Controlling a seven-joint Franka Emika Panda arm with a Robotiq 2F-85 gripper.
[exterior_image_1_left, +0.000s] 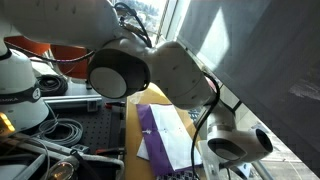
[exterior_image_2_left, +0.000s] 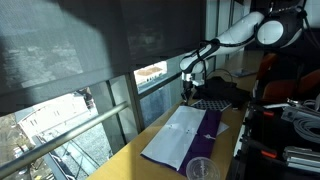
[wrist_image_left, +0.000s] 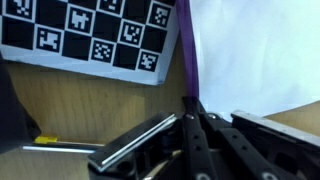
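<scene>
A cloth with a broad white part and a purple band lies spread on the wooden table. In the wrist view, its purple edge runs to the fingertips, with the white area to the right. My gripper is shut at this corner. Whether a thin bit of cloth lies between the fingers cannot be made out. In exterior view 2 the arm reaches down at the cloth's far end. Exterior view 1 shows the purple band, but the arm hides the fingertips.
A black-and-white marker board lies close beside the gripper. A thin pen-like stick with a yellow part rests on the table. A clear round bowl stands near the front. Bare table lies left of the cloth.
</scene>
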